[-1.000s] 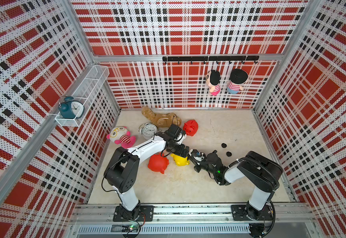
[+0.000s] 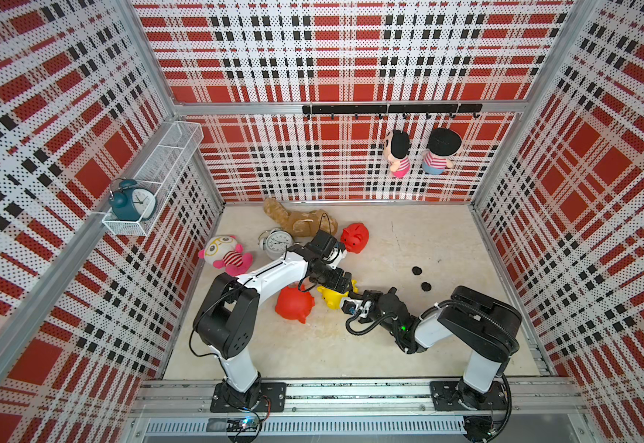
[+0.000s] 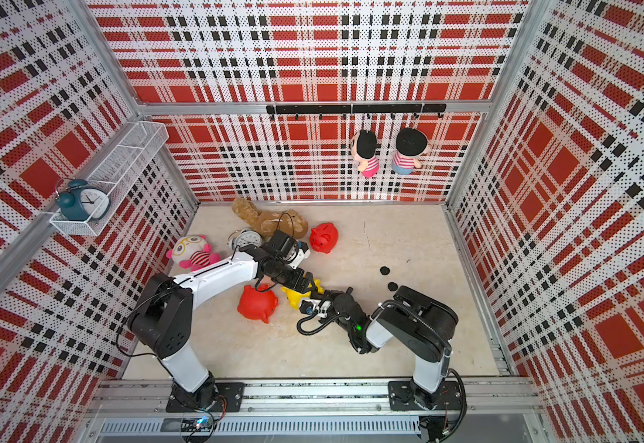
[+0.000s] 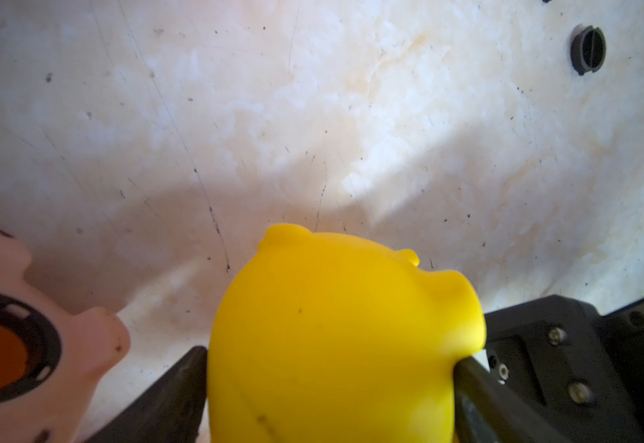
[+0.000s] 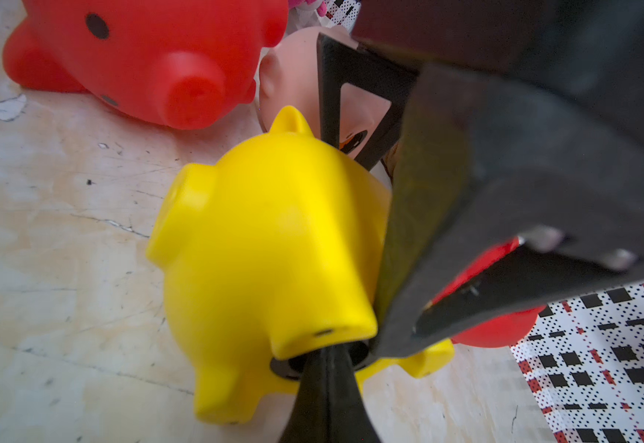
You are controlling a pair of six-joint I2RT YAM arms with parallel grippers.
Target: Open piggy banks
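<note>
A yellow piggy bank [image 5: 233, 243] lies on the table between both grippers, a dark plug in its underside. In the left wrist view my left gripper has its fingers either side of the yellow bank [image 4: 336, 317]; whether they grip it is unclear. My right gripper is shut, its fingertips at the dark plug. Red banks [image 2: 294, 302] [image 2: 354, 236] lie left and behind, and a pink one [image 4: 63, 339], partly hidden.
A plush toy [image 2: 226, 254], a white clock [image 2: 275, 242] and a brown toy [image 2: 307, 221] crowd the back left. Two black plugs [image 2: 416, 271] [image 2: 426, 286] lie on the clear right side.
My right arm has moved slightly left and turned at the wrist, toward the yellow bank. The left arm looks unmoved.
</note>
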